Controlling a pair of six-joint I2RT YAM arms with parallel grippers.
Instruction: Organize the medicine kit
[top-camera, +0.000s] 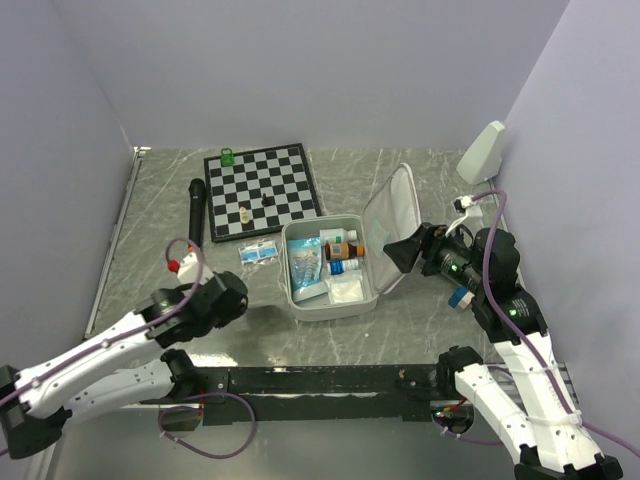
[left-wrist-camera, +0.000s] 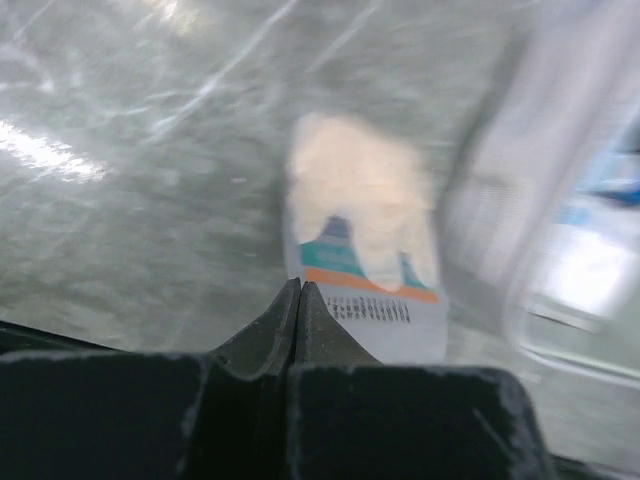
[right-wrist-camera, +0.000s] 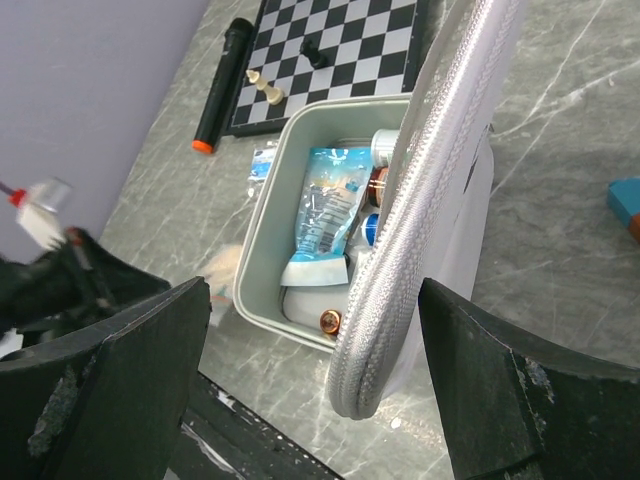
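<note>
The open medicine kit (top-camera: 303, 311) holds a blue pouch (top-camera: 305, 261), several bottles (top-camera: 343, 251) and a white packet (top-camera: 345, 290). A blurred packet of gloves (left-wrist-camera: 365, 330) hangs above the counter outside the kit, from the fingertips of my left gripper, which is shut on the packet's thin edge. My right gripper (top-camera: 400, 252) is at the raised lid (right-wrist-camera: 385, 300), its fingers either side of the lid's zippered edge; whether they press on it I cannot tell. A small blue-and-white packet (top-camera: 258, 252) lies left of the kit.
A chessboard (top-camera: 280, 173) with pieces and a black microphone (top-camera: 197, 215) lie behind. A blue object (top-camera: 461, 298) sits on the right under the right arm. The counter's front left is fairly clear.
</note>
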